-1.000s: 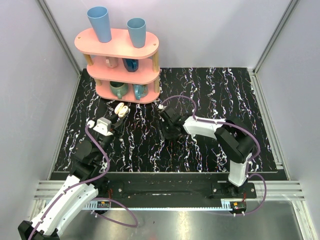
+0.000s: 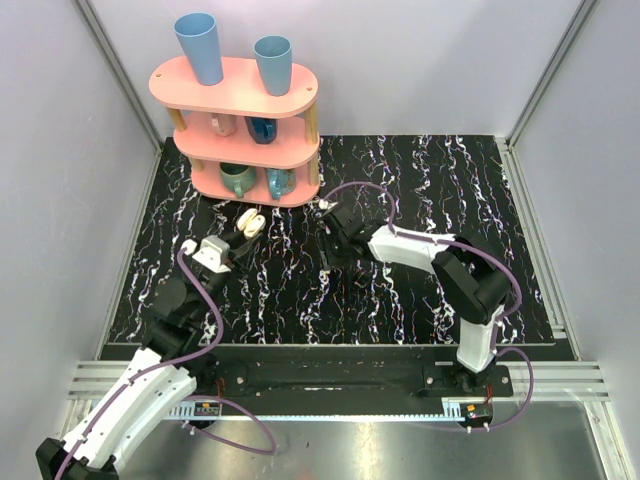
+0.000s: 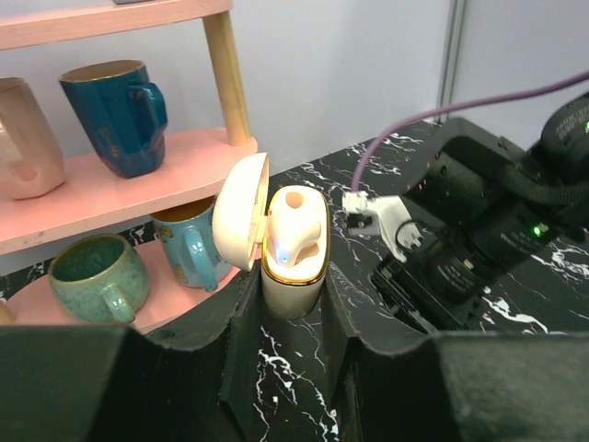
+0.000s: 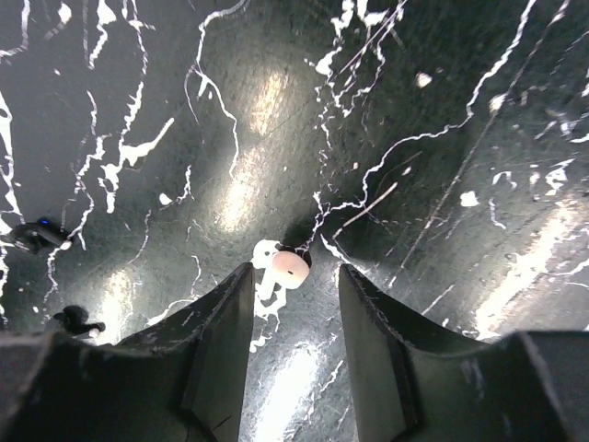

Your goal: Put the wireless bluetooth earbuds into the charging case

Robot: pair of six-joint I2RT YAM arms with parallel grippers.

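Observation:
My left gripper is shut on the open white charging case (image 3: pixel 293 239), held upright. A bluish spot shows inside it; whether that is an earbud I cannot tell. My right gripper hangs open, pointing down over the counter. Just beyond its fingertips a small pale round piece (image 4: pixel 290 269), likely an earbud end, sits on the black marbled surface. Two small dark objects (image 4: pixel 37 235) lie at the left of the right wrist view, one below the other.
A pink three-tier shelf (image 2: pixel 230 90) with cups and mugs stands at the back left. The marbled counter (image 2: pixel 450 180) is mostly clear at the right. Walls border both sides.
The left gripper with the case has shifted slightly right in the top view. The right arm has moved only slightly.

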